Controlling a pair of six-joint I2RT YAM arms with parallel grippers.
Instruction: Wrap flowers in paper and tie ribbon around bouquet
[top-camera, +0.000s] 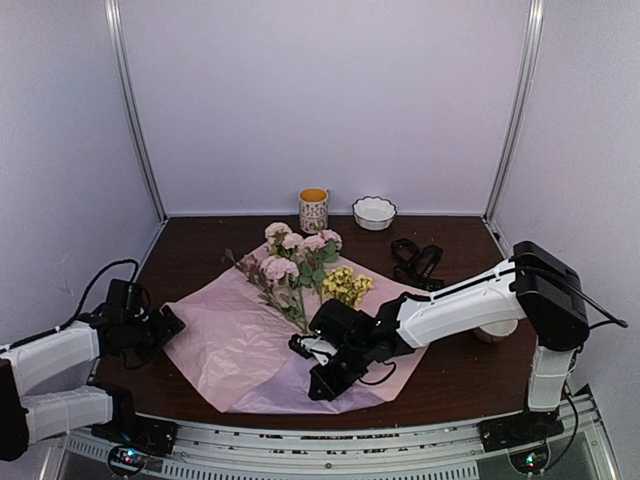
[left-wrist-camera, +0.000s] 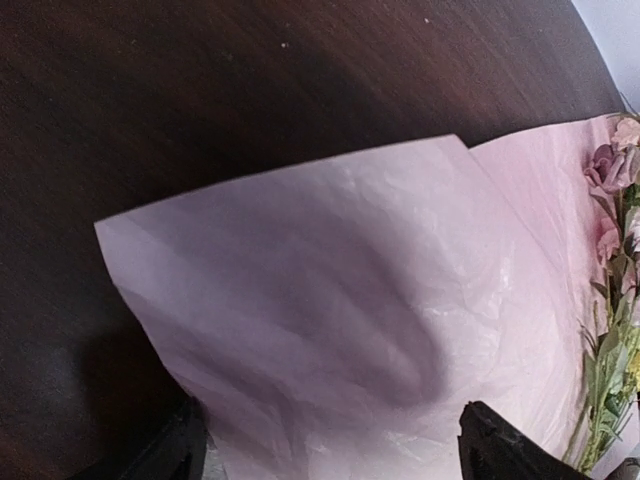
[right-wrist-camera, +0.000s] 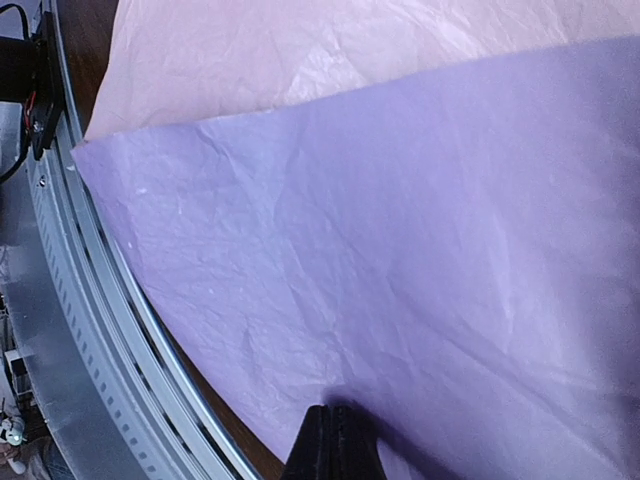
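Observation:
Pink wrapping paper (top-camera: 215, 345) lies spread on the dark table, with a lilac fold (top-camera: 285, 388) along its front part. On it rest pink flowers (top-camera: 280, 268) and yellow flowers (top-camera: 345, 286), their stems toward me; my right arm covers the stem ends. At the paper's left corner my left gripper stands open, with the paper (left-wrist-camera: 300, 300) between and beyond its fingers; no grip on it shows. My right gripper is shut over the lilac paper (right-wrist-camera: 400, 250), its tips at the sheet near the front edge. Whether paper is pinched there cannot be told.
Behind the flowers stand a patterned mug (top-camera: 313, 210) and a white bowl (top-camera: 374, 213). A black strap-like item (top-camera: 416, 262) lies at the back right. Another bowl (top-camera: 496, 330) is partly hidden under my right arm. Bare table shows at the right.

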